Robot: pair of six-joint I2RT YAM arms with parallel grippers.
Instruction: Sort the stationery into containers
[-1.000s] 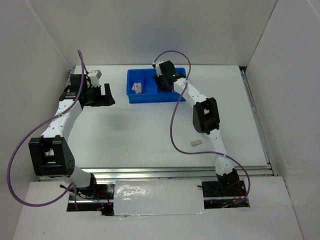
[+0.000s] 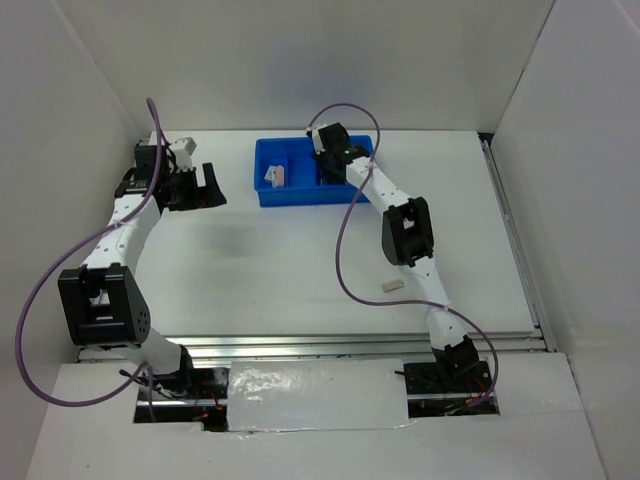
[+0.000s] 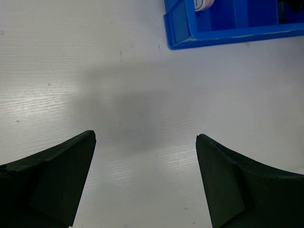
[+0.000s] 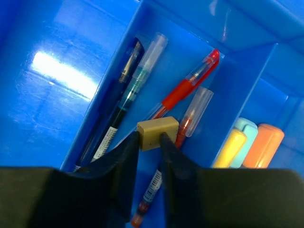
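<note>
A blue divided container (image 2: 287,197) stands at the back of the table. My right gripper is down over its middle compartment, where a tan block (image 4: 156,128) sits at the fingertips; whether they grip it is unclear. Below lie several pens, including a red pen (image 4: 185,85) and a dark-capped pen (image 4: 130,64). The neighbouring compartment holds an orange highlighter (image 4: 262,147), a cyan one and a yellow one (image 4: 230,148). My left gripper is open and empty over the table, left of the container.
A small pale object (image 2: 392,285) lies on the table at the front right. The middle and front-left of the table (image 2: 250,280) are clear. The left compartment in the right wrist view is mostly bare.
My left arm has shifted slightly left. The right arm has moved very little at the container.
</note>
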